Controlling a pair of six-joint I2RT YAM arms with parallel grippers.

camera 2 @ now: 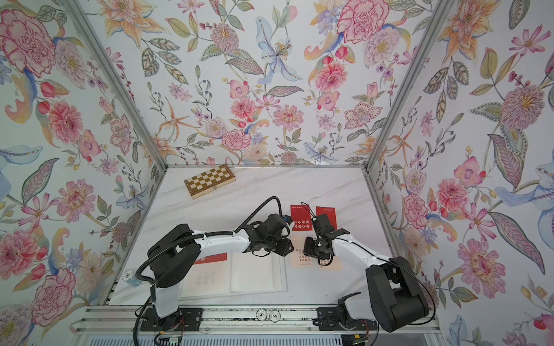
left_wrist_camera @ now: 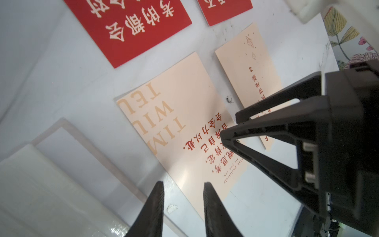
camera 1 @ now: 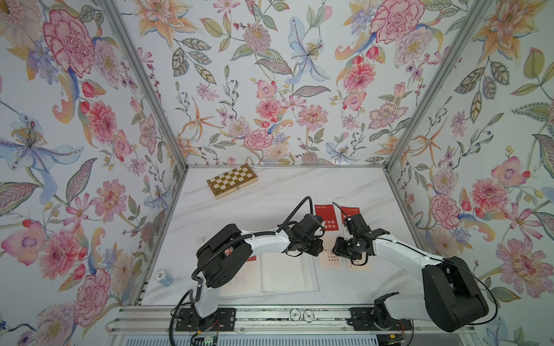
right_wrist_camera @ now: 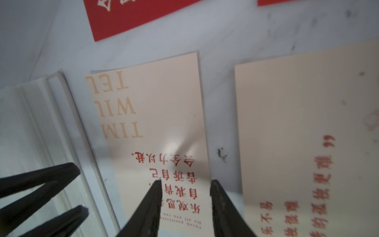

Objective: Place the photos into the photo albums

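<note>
Two beige photo cards (right_wrist_camera: pixel 154 98) lie on the table, with red cards (camera 1: pixel 325 216) behind them. The open album (camera 1: pixel 285 274) lies left of them, a red and beige card in its left page. My left gripper is over the album's right edge and the nearer beige card; its fingertips look close together, and I cannot see anything held. My right gripper is open above the left beige card, close beside the left one.
A wooden chessboard (camera 1: pixel 232 180) lies at the back left, and a small can (camera 1: pixel 163 277) at the front left. The back middle of the table is clear. The two grippers are very close together.
</note>
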